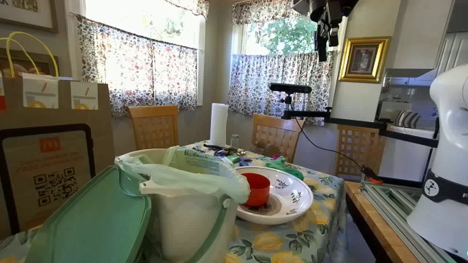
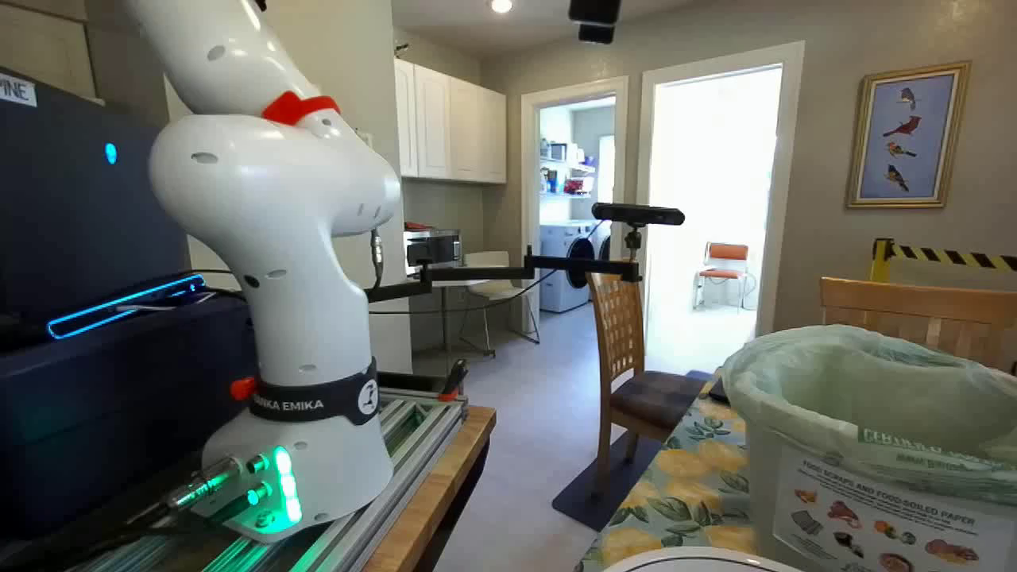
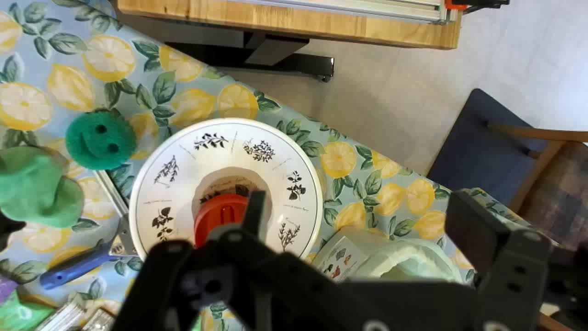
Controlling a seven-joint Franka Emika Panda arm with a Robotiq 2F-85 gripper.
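High above the table, my gripper stands open, its dark fingers (image 3: 475, 226) wide apart in the wrist view and nothing between them. A white bowl (image 1: 294, 195) with dark leaf drawings rests on the table. Inside it is a red cup (image 1: 257, 188), off-centre and partly covered by the gripper in the wrist view. Beside the bowl stands a white bin (image 1: 188, 223) lined with a pale green bag (image 2: 858, 372); its top looks uncovered. A green lid-like panel (image 1: 94, 214) leans against the bin's near left side.
A green smiling sponge (image 3: 101, 140), a green cloth (image 3: 38, 186) and a blue-handled scraper (image 3: 77, 268) lie beside the bowl. Behind them rises a paper towel roll (image 1: 219, 124). A camera on an arm (image 1: 289, 88) reaches out over the floor. A paper bag (image 1: 57, 153) stands far left.
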